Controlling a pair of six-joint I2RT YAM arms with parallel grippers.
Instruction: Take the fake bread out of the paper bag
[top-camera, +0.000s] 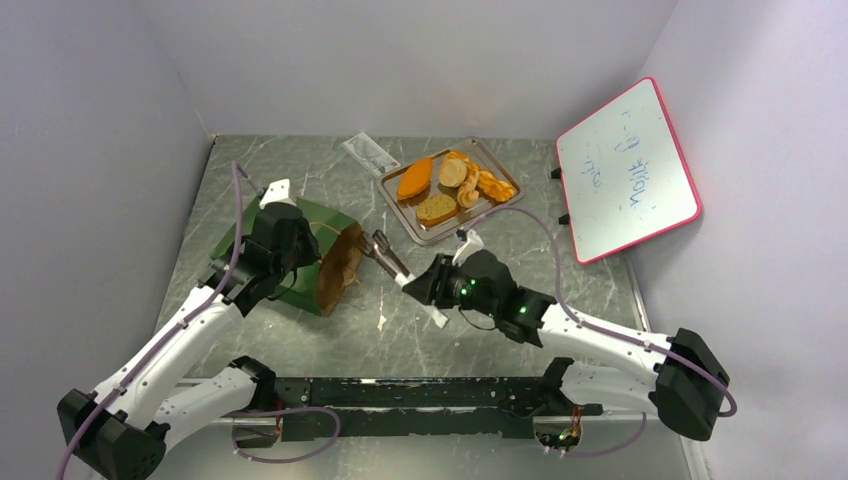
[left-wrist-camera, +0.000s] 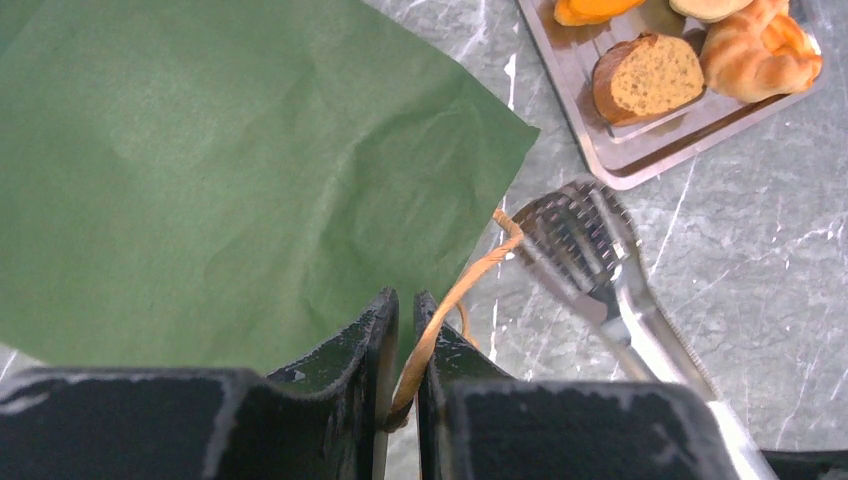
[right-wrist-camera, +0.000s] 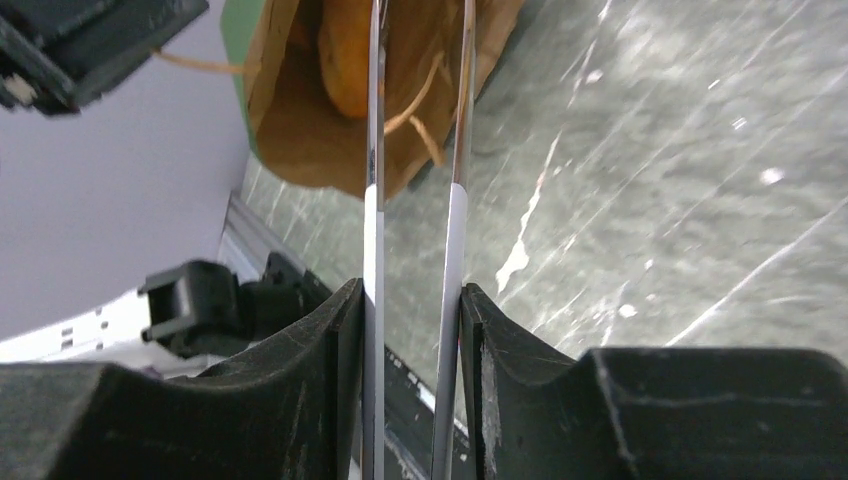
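Observation:
A green paper bag (top-camera: 335, 228) lies on its side at the left, its brown mouth facing right. My left gripper is shut on its twisted paper handle (left-wrist-camera: 480, 270). Inside the bag, an orange bread piece (right-wrist-camera: 340, 60) shows in the right wrist view, partly hidden. My right gripper (top-camera: 372, 243), holding long metal tongs, is part open at the bag's mouth, with nothing clearly held in the tongs; the tips run out of the right wrist view.
A metal tray (top-camera: 432, 230) with several bread pieces stands at the back middle. A whiteboard (top-camera: 625, 170) leans at the right, and a printed strip (top-camera: 370, 155) lies beside the tray. The front middle of the table is clear.

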